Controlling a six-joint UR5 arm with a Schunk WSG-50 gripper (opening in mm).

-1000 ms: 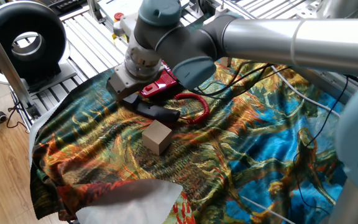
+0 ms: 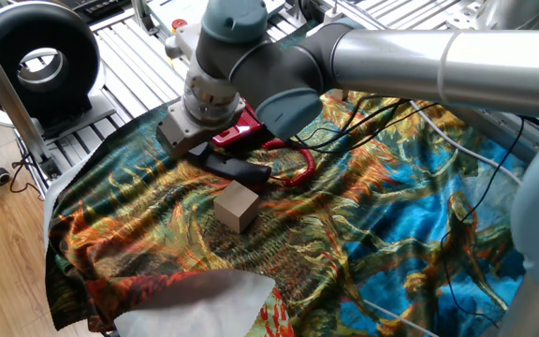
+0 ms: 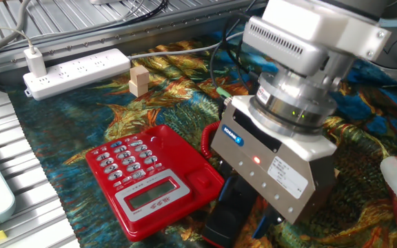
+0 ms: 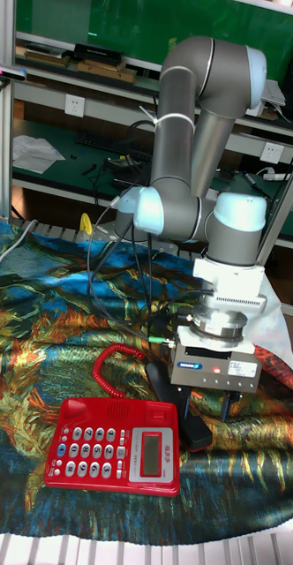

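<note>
A red desk phone [image 3: 158, 184] with grey keys and a small display lies on the patterned cloth. Beside its cradle lies the black handset [image 4: 166, 391], joined to it by a red coiled cord [image 4: 108, 369]. Over the handset hangs my gripper [image 4: 206, 418], pointing down, its two thin fingers [image 4: 225, 407] well apart. One finger is on the handset's far side from the phone; the other overlaps the handset in the third exterior view. Whether either finger touches it, I cannot tell. In the first exterior view the fingers are hidden behind the gripper body.
A wooden cube [image 2: 237, 207] sits on the cloth near the handset. Small wooden blocks [image 3: 138, 81] stand by a white power strip [image 3: 78, 74] at the back. Cables [image 2: 363, 122] run over the cloth, which has folds. A black ring-shaped object [image 2: 73, 61] stands to the left.
The arm and gripper have shifted slightly; the gripper body now sits a little lower in the first exterior view than about a second ago. Phone, handset and cube look unmoved.
</note>
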